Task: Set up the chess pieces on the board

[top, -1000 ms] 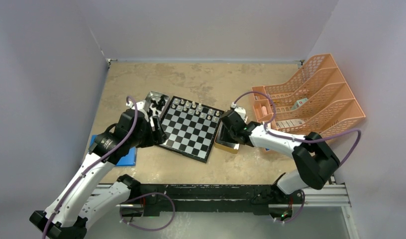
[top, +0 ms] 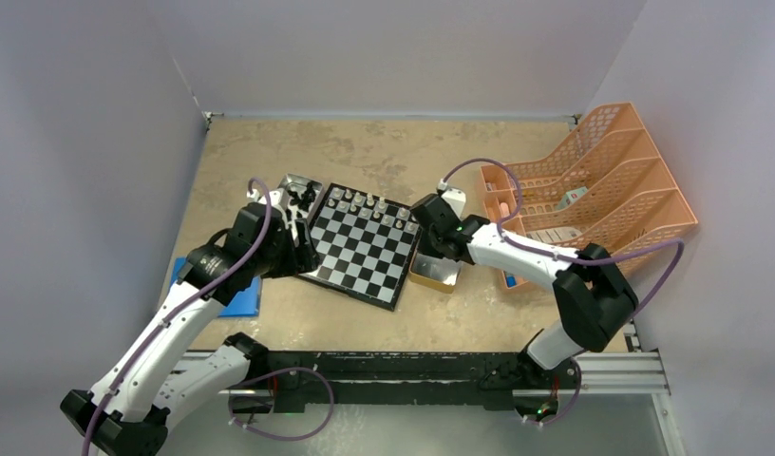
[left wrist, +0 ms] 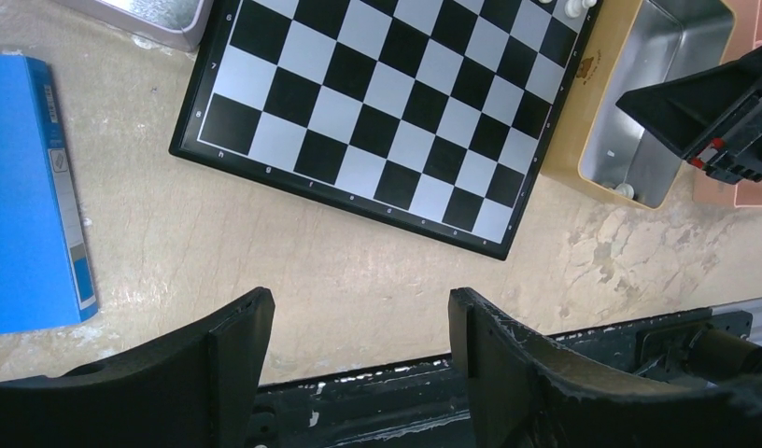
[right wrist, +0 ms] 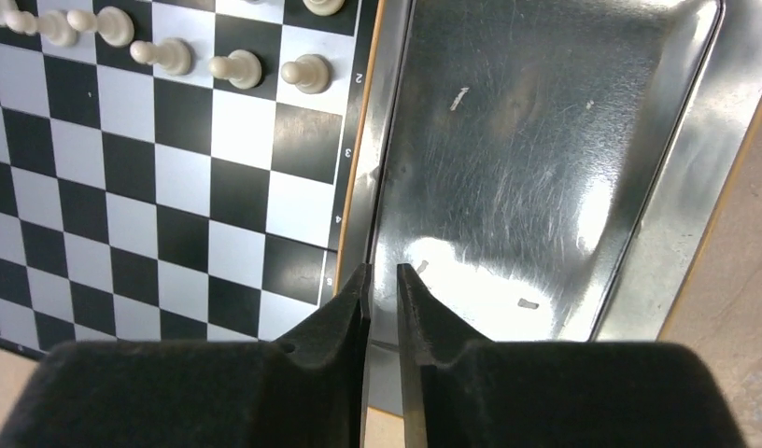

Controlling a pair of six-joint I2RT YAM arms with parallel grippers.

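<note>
The chessboard (top: 363,249) lies at mid-table with white pieces (right wrist: 305,73) standing along its far side; most of its other squares are empty. Dark pieces (top: 303,195) lie in a metal tray left of it. Along the board's right edge is a yellow-sided metal tray (left wrist: 564,154); one white piece (left wrist: 625,190) shows in its near corner. My right gripper hovers around the border between board and tray, a narrow gap between its fingers and nothing visible there. My left gripper is open and empty, near the board's left side.
A blue box (left wrist: 32,196) lies at the left, partly under the left arm in the top view. An orange slotted rack (top: 593,180) takes up the right side. Bare table (top: 365,147) stretches behind the board and in front of it.
My right arm's gripper end has shifted left and slightly toward the back, uncovering more of the yellow-sided tray. The left arm has moved only slightly. The pieces visible on the board look unchanged.
</note>
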